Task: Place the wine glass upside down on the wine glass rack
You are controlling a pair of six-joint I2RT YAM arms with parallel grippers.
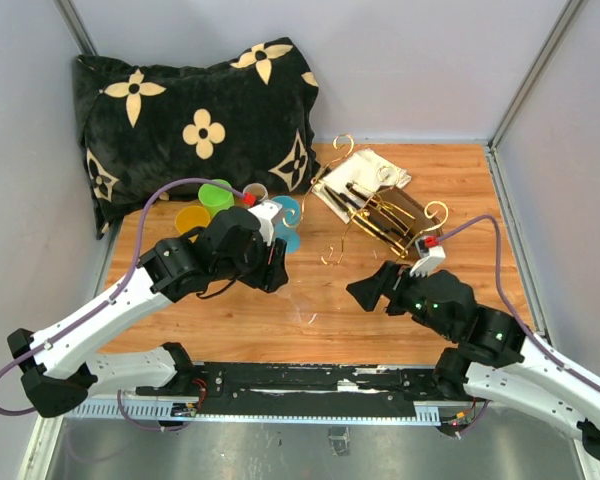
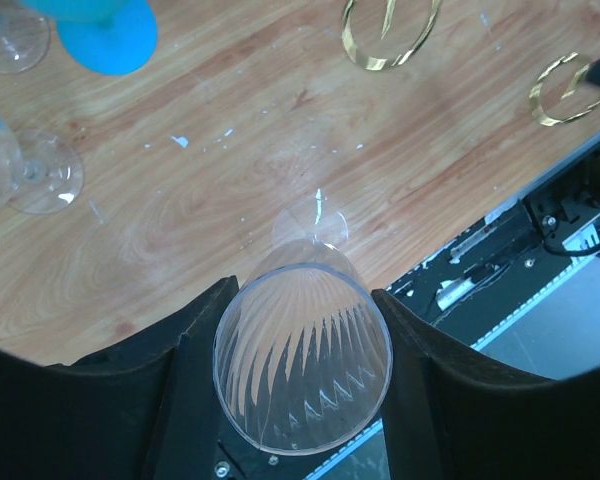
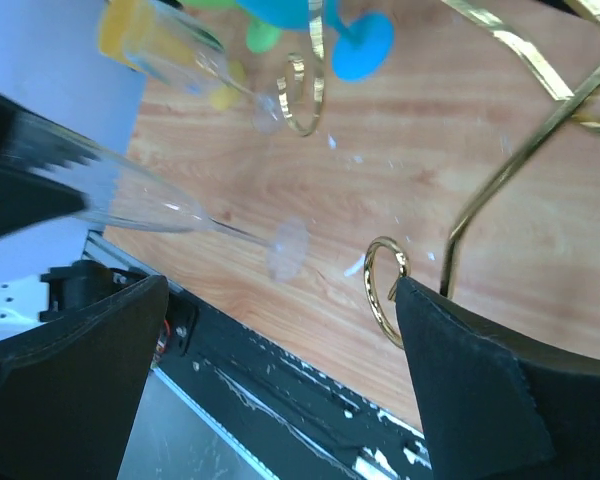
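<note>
My left gripper (image 1: pixel 272 270) is shut on a clear wine glass (image 2: pixel 302 400), held by its bowl; the stem and foot (image 3: pixel 288 250) hang below over the wood. The gold wine glass rack (image 1: pixel 380 215) is tipped on its side right of it, its hoops and bars (image 3: pixel 490 190) close in the right wrist view. My right gripper (image 1: pixel 388 290) is open at the rack's front, with nothing clearly between its fingers.
Cups and glasses in blue (image 2: pixel 108 40), green (image 1: pixel 215 195), yellow (image 1: pixel 192 216) and clear stand at the back left. A cushion (image 1: pixel 160 120) lies behind them, a white cloth (image 1: pixel 380 170) partly under the rack.
</note>
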